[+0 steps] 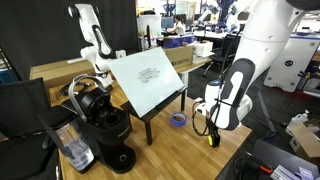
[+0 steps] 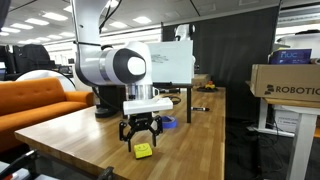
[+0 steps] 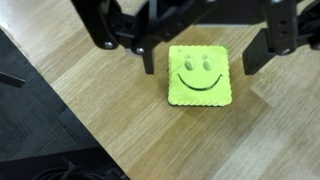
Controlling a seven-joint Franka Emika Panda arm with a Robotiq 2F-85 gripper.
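A yellow square sponge with a smiley face lies flat on the wooden table, close to its edge. In the wrist view my gripper is over it, with one black finger to the left and the other finger to the right. Both stand apart from the sponge, and nothing is held. Exterior view 2 shows the gripper low, just at the yellow sponge. From exterior view 1 the sponge is small and partly covered by the gripper.
A blue ring-shaped item sits farther back on the table. The white board stands upright at mid-table, and a black coffee machine is at the left. Bare tabletop lies between the machine and the arm.
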